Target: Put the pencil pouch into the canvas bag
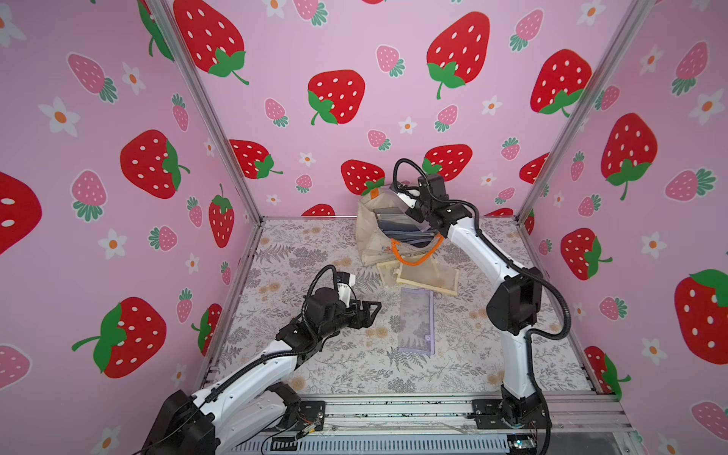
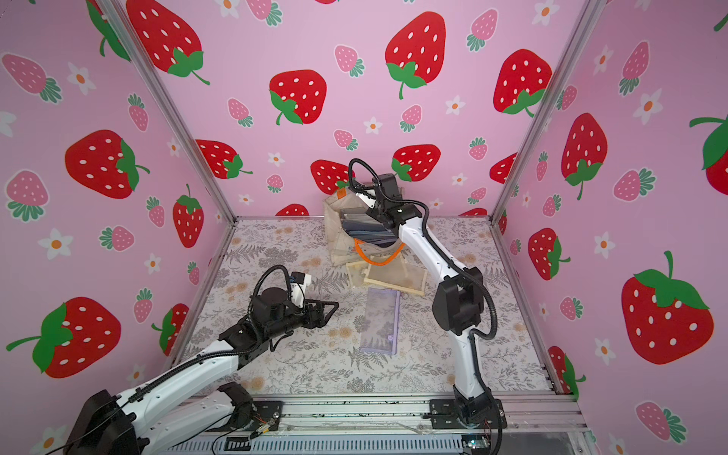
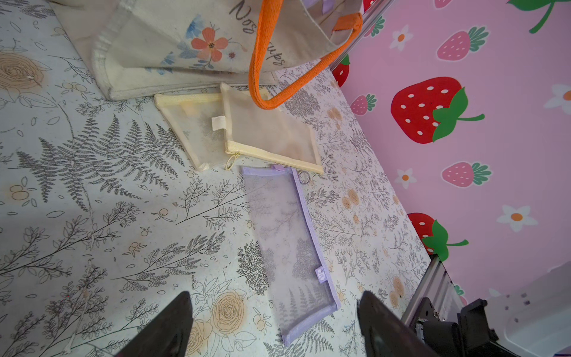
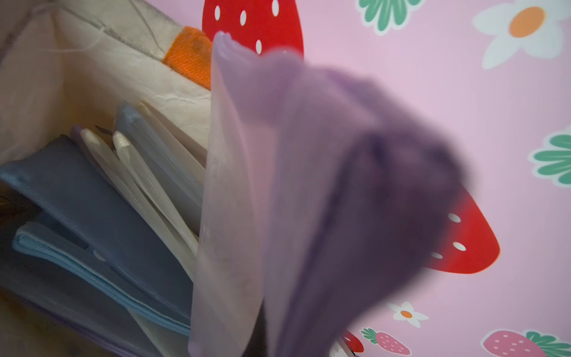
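Observation:
The beige canvas bag (image 1: 371, 231) with orange handles stands at the back, holding several blue and cream pouches (image 4: 119, 226). Over its opening is my right gripper (image 1: 413, 198), shut on a translucent lilac pouch (image 4: 238, 196), which fills much of the right wrist view above and beside the stacked pouches. The fingertips are largely hidden there. My left gripper (image 1: 366, 312) hangs open over the table at the left of centre, its fingers empty.
Cream pouches (image 1: 428, 276) lie in front of the bag, and another lilac pouch (image 1: 415, 322) lies nearer on the table (image 1: 288, 250). The table's left and right sides are mostly clear.

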